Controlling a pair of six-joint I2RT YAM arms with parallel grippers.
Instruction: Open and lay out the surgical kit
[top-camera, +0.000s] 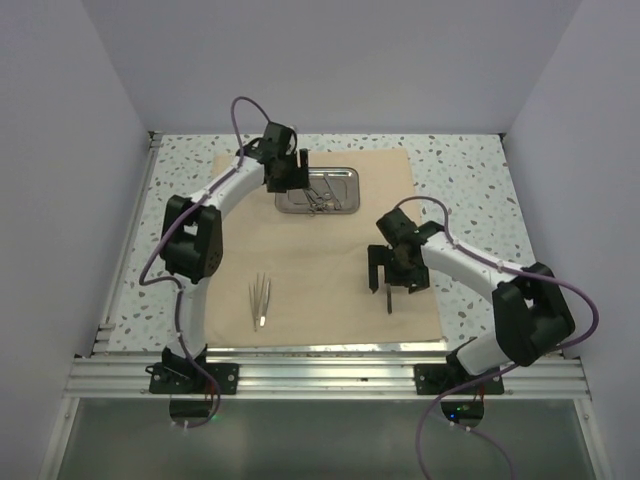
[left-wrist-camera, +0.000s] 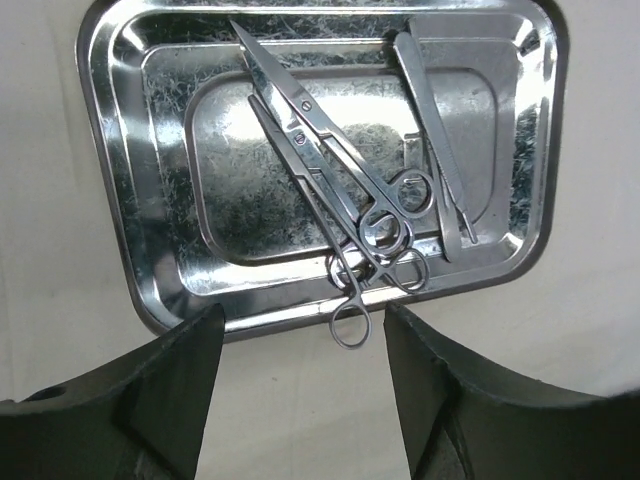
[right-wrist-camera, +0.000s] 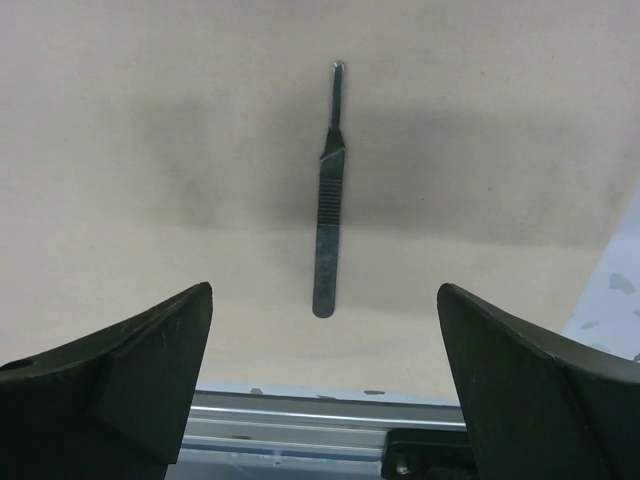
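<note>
The metal tray (top-camera: 350, 206) stands at the back middle, holding several steel instruments. In the left wrist view, scissors (left-wrist-camera: 305, 108) and other ring-handled tools lie crossed in it, and one ring handle (left-wrist-camera: 350, 340) juts over the near rim. My left gripper is over that rim, its fingers parted with bare space between them; the ring shows near the right finger. A slim dark scalpel handle (right-wrist-camera: 328, 215) rests on the beige cloth at the front right. Above it my right gripper is wide open, the handle in line with the gap and untouched.
Several slender instruments (top-camera: 261, 300) lie side by side at the cloth's front left. The middle of the beige cloth (top-camera: 320, 270) is clear. A metal rail (top-camera: 320, 367) runs along the front edge.
</note>
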